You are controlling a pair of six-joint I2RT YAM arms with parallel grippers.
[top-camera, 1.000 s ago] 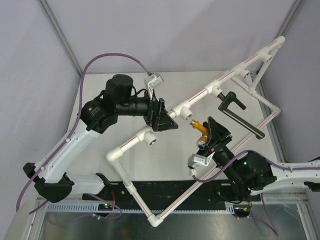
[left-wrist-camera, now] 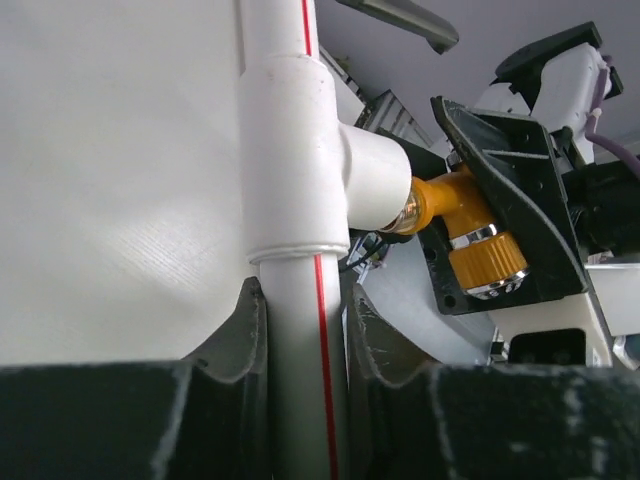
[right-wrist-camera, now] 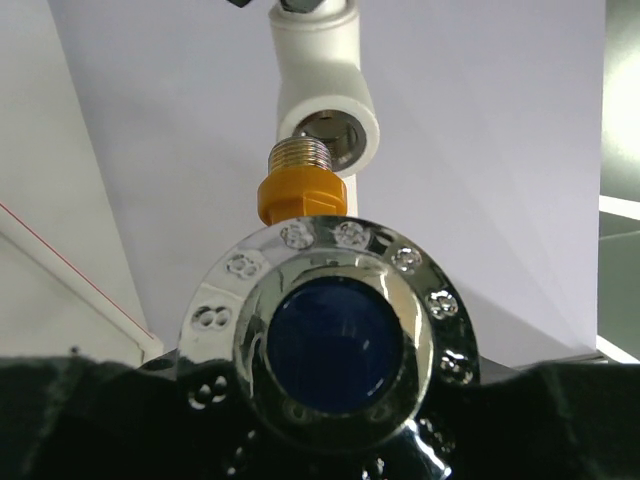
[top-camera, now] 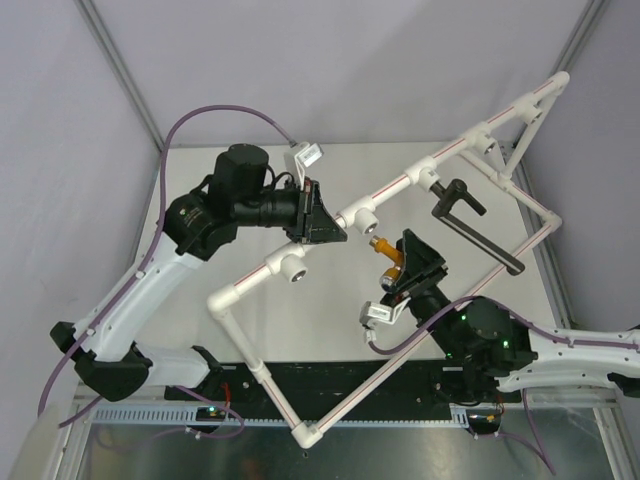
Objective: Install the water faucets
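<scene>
My left gripper (top-camera: 318,218) is shut on the white pipe (left-wrist-camera: 295,390) just beside a tee fitting (left-wrist-camera: 290,160); in the top view it sits on the upper rail. My right gripper (top-camera: 405,268) holds an orange faucet (top-camera: 384,247) with a chrome end and blue cap (right-wrist-camera: 330,340). The faucet's threaded end (right-wrist-camera: 298,153) is at the tee's side socket (right-wrist-camera: 335,134), slightly below it in the right wrist view; whether it touches is unclear. The right gripper's fingertips are mostly hidden behind the chrome end.
The white pipe frame (top-camera: 240,288) runs diagonally across the white board, with more tees along it. A dark metal bracket (top-camera: 475,235) hangs on the right part of the rail. Bare board lies behind the rail at the upper left.
My left gripper and the rail have shifted slightly left and up. My right gripper with the faucet has moved a little left and up, alongside the tee.
</scene>
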